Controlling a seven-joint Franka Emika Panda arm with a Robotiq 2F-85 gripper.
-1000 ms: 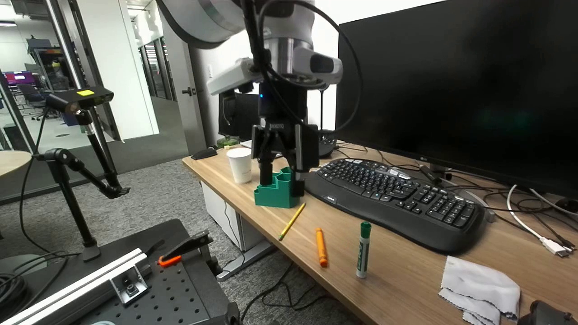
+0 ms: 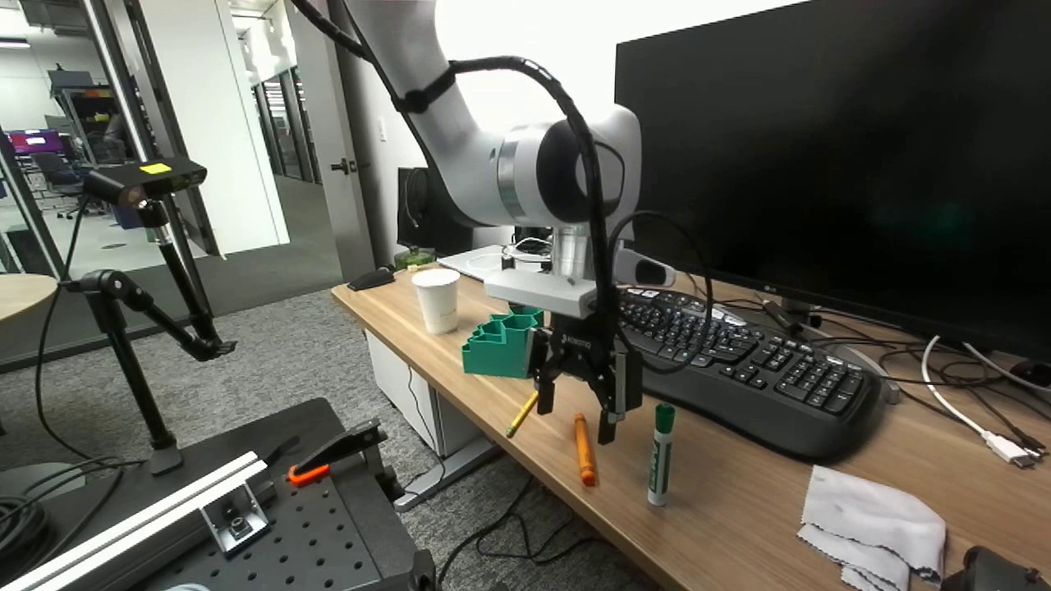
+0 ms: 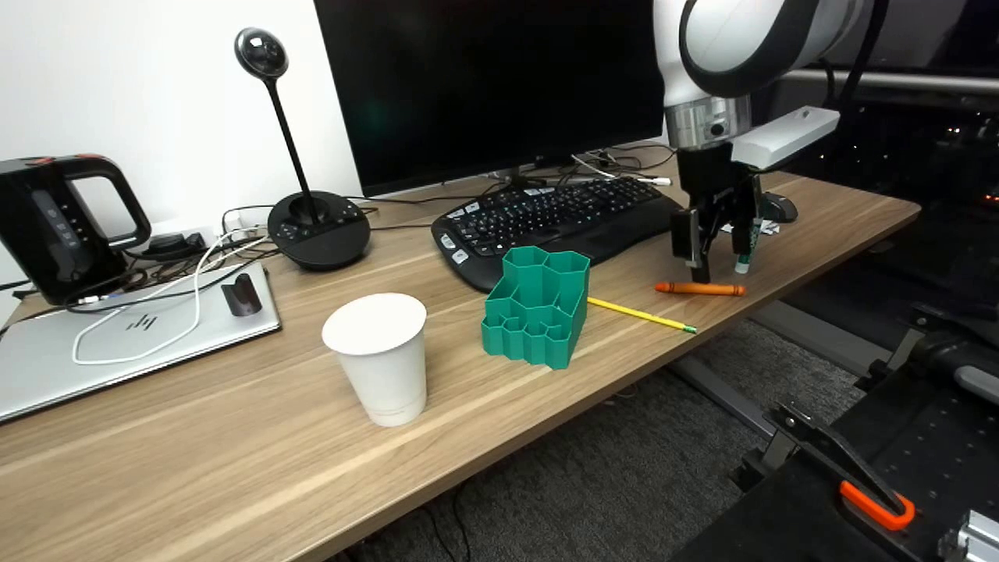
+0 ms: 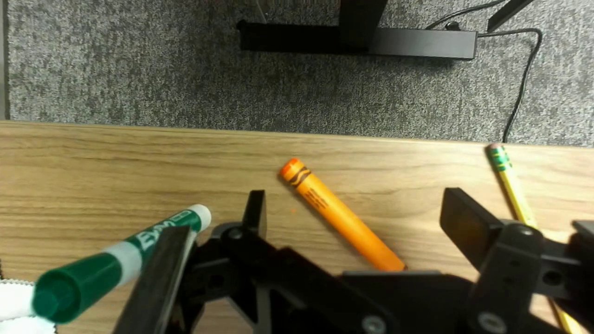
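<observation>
My gripper hangs open above the desk, its two fingers spread wide with nothing held. In the wrist view an orange crayon (image 4: pixel 345 217) lies flat and diagonal on the wood, seen in the gap between the fingers but lower down. To that view's left, a green marker (image 4: pixel 139 250) stands upright beside one finger; the exterior view shows the marker (image 2: pixel 661 458) cap up. A yellow pencil (image 3: pixel 641 314) lies between the crayon and the green hexagonal-cell holder (image 3: pixel 534 309). No pen or crayon shows inside the holder's cells.
Behind the gripper lies a black keyboard (image 2: pixel 749 364), with a large monitor (image 2: pixel 837 177) beyond it. A white paper cup (image 3: pixel 379 361) stands past the holder. Near the marker is a white cloth (image 2: pixel 872 522). The desk's front edge runs close to the crayon.
My gripper has moved from above the green holder towards the crayon and marker, and lower. The wrist has also turned. The desk objects have not moved.
</observation>
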